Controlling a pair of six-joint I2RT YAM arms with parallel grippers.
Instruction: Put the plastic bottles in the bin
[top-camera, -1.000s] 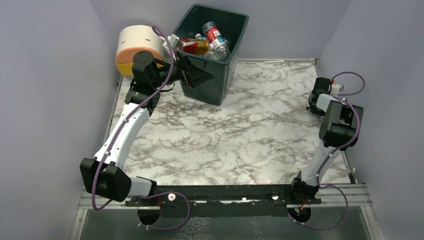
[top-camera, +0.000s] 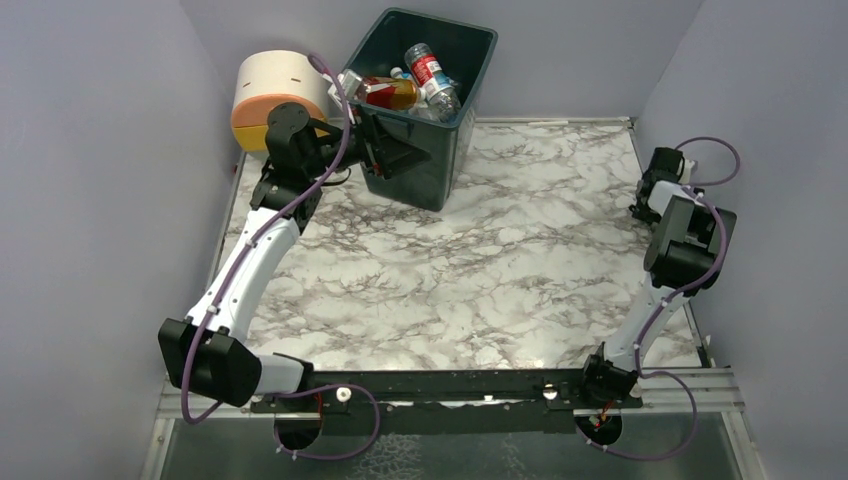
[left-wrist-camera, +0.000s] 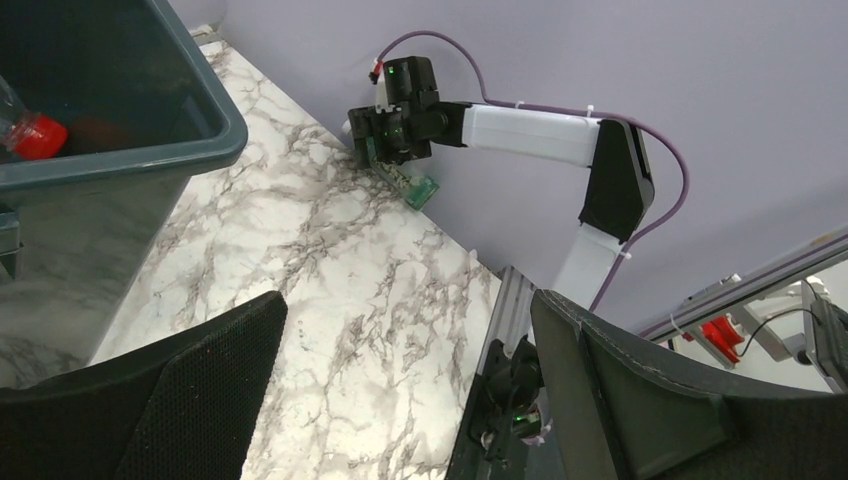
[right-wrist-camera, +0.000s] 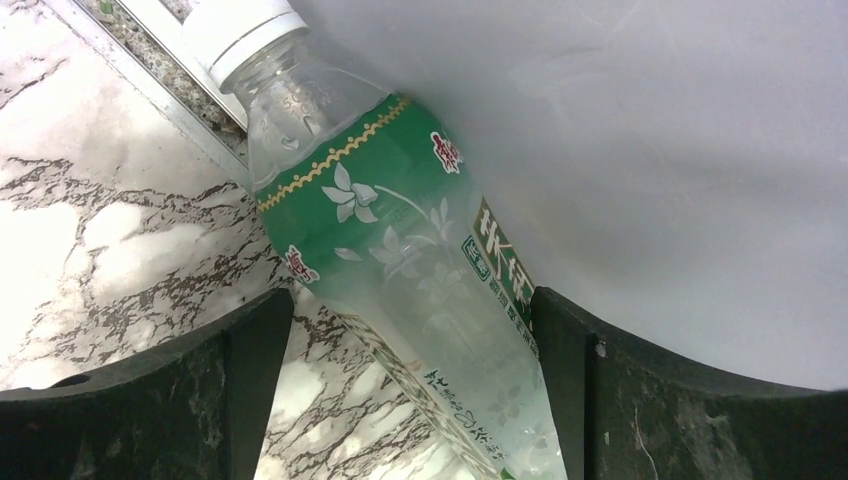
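Observation:
A clear plastic bottle with a green label and white cap lies along the far edge of the table against the right wall, also visible in the left wrist view. My right gripper is open around it, one finger on either side. In the top view the right arm hides it. The dark bin stands at the back with several bottles inside, a red-labelled one among them. My left gripper hangs open by the bin's front, nothing between its fingers.
An orange, yellow and cream container stands left of the bin. The marble table is clear in the middle. Walls bound the table at back, left and right.
My right gripper has shifted a little to the right, toward the wall. The left arm stays in place.

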